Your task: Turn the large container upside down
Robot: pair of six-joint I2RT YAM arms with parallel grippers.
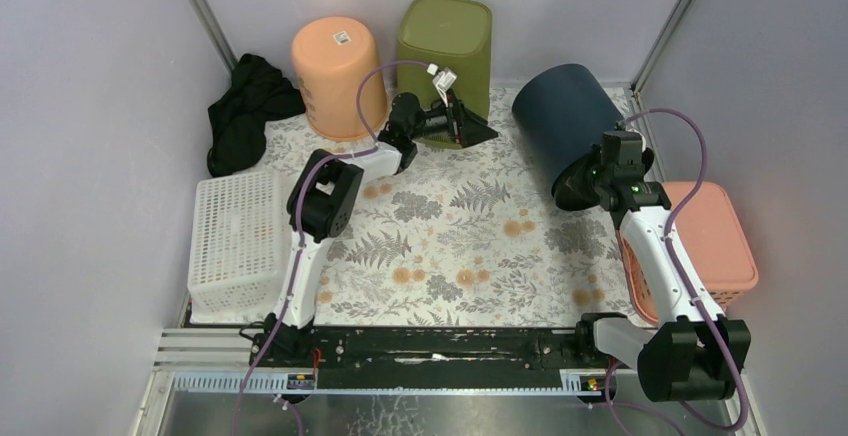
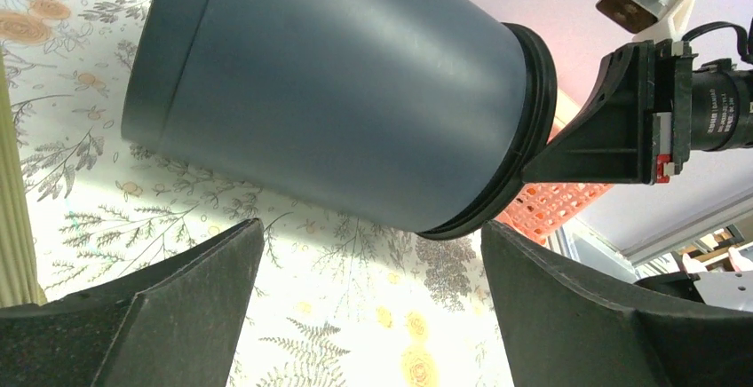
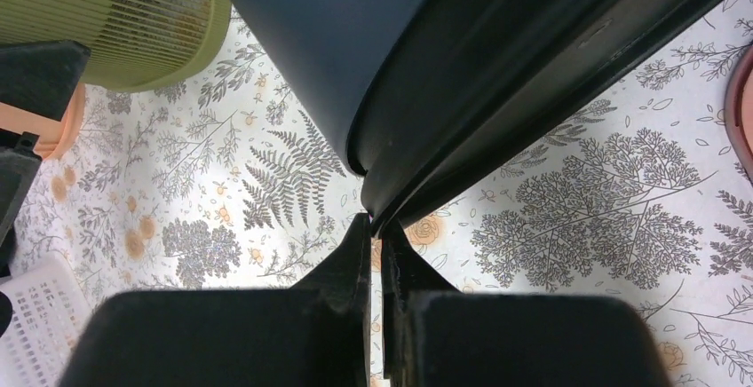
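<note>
The large dark blue container is tipped over at the right of the top view, its closed base up and toward the back, its black rim toward the front right. My right gripper is shut on that rim, pinching its edge at the near corner; the wall between the fingertips is thin. In the left wrist view the container lies slanted across the frame. To its left, apart from it, my left gripper stands open in front of the green bin, nothing between its fingers.
An olive green bin and an orange bin stand upside down at the back. A white basket and black cloth lie left; an orange basket sits under the right arm. The middle of the floral surface is clear.
</note>
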